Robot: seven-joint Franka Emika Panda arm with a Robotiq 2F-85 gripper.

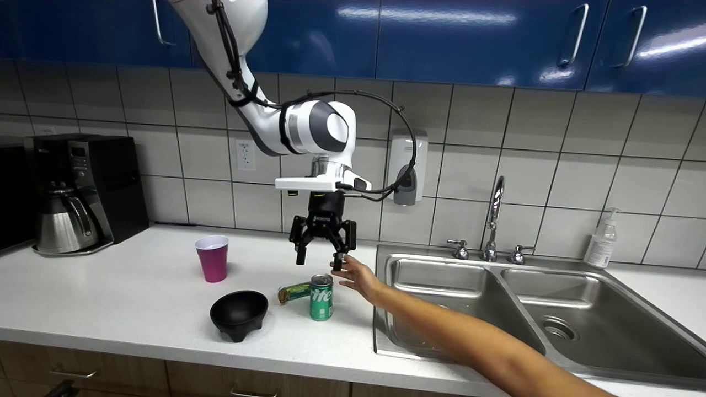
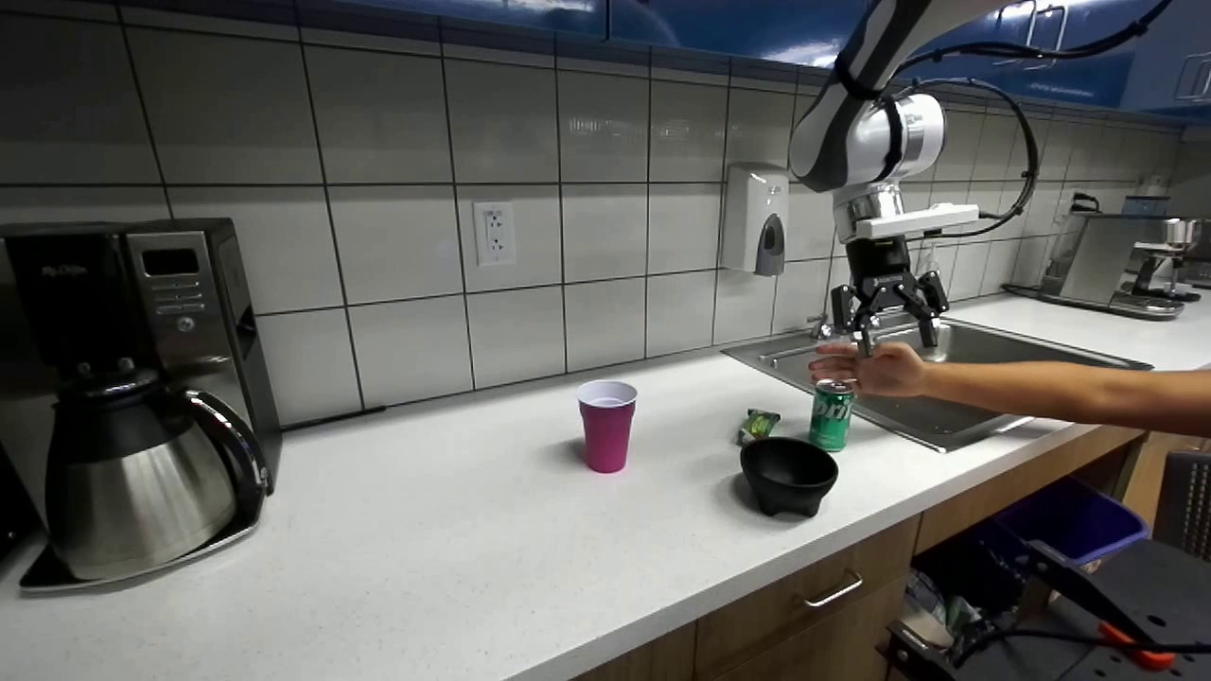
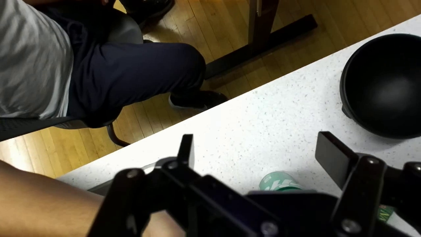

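Note:
My gripper [image 1: 320, 258] is open above the counter, with nothing between its fingers. Below it a green soda can [image 1: 321, 299] stands upright; only part of the can [image 3: 278, 181] shows in the wrist view, behind the gripper's body. A green snack packet [image 1: 294, 291] lies just left of the can. Toward the counter's front edge sits a black footed bowl [image 2: 788, 476], and a magenta cup [image 2: 607, 427] stands upright farther left. From the right a person's hand [image 1: 358, 275] reaches up beside one fingertip; whether they touch I cannot tell.
A steel double sink [image 1: 437, 281] lies to the right, crossed by the person's forearm [image 1: 463, 327]. At the far left stands a coffee maker [image 2: 182, 340]. Someone sits close to the counter's front edge in the wrist view. Between coffee maker and cup the counter [image 2: 420, 511] is clear.

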